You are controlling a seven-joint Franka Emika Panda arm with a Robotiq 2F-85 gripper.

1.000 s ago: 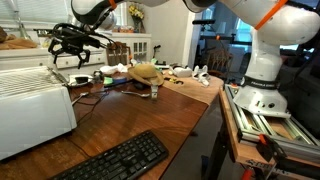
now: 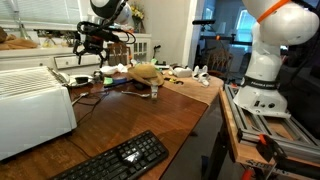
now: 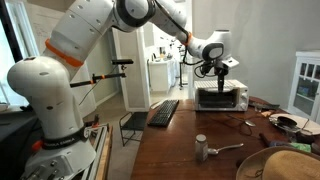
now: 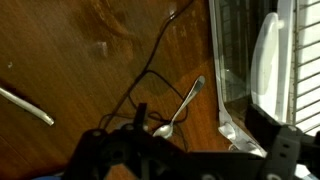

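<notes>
My gripper is open, and its fingers stand wide apart with nothing held. Seen from above in the wrist view, a metal spoon (image 4: 181,112) lies on the wooden table below, in the gap between the fingers. On the right of that view is the white toaster oven (image 4: 293,50), with a pale, rounded object beside its slotted side. In exterior view 1 the gripper (image 2: 88,47) hangs above the table beyond the white oven (image 2: 35,108). Exterior view 2 puts the gripper (image 3: 222,82) in front of the oven (image 3: 238,97).
A black keyboard (image 2: 124,158) lies near the table's front edge. A dark cable (image 4: 150,68) runs past the spoon. A tan hat (image 2: 146,73), a shaker (image 3: 201,148) and several utensils stand or lie farther along. The table's middle is mostly clear.
In exterior view 1 the arm and open gripper have shifted right, away from the oven, over the last second. Objects on the table look unmoved.
</notes>
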